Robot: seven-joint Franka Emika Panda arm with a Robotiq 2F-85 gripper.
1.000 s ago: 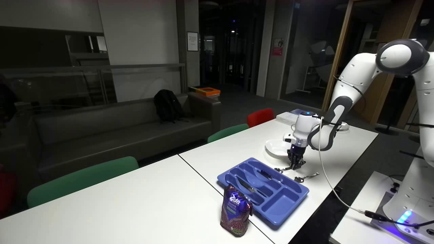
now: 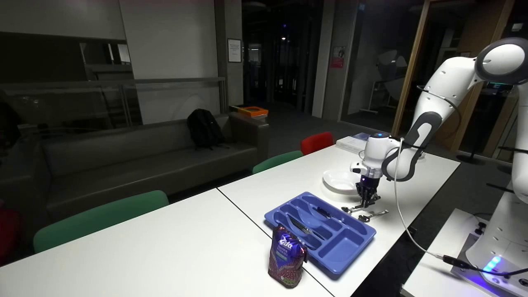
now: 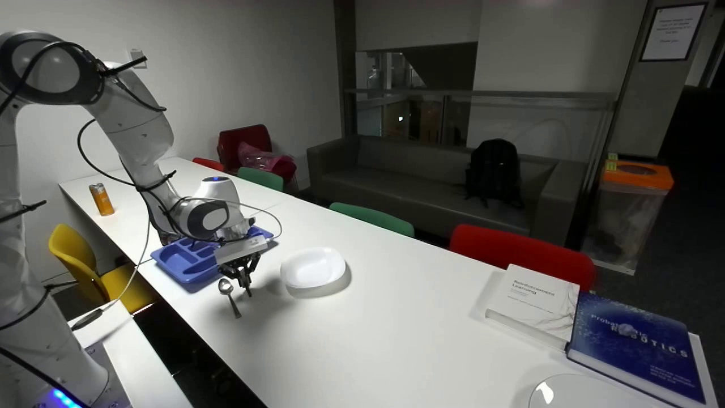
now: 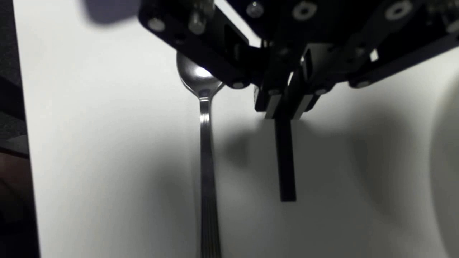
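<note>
My gripper is shut on a piece of cutlery, whose dark straight handle (image 4: pixel 285 163) sticks out past the fingertips. In exterior view 1 its small head (image 2: pixel 347 210) shows on the tray side of the gripper (image 2: pixel 365 203); whether it is a spoon or a fork I cannot tell. A silver spoon (image 4: pixel 207 172) lies on the table beside the gripper, apart from the held piece. In exterior view 2 this spoon (image 3: pixel 226 288) is just left of my gripper (image 3: pixel 244 288). The blue cutlery tray (image 2: pixel 359 237) holds a few dark-handled pieces.
A white bowl (image 3: pixel 314 266) stands close by on the table. A purple packet (image 2: pixel 287 257) is upright at the tray's near side. Books (image 3: pixel 537 299) lie farther along the table, with clear tabletop (image 3: pixel 408 326) between them and the bowl.
The gripper and the cutlery in it have shifted to the right in exterior view 1, slightly away from the bowl. The spoon and the tray have stayed put.
</note>
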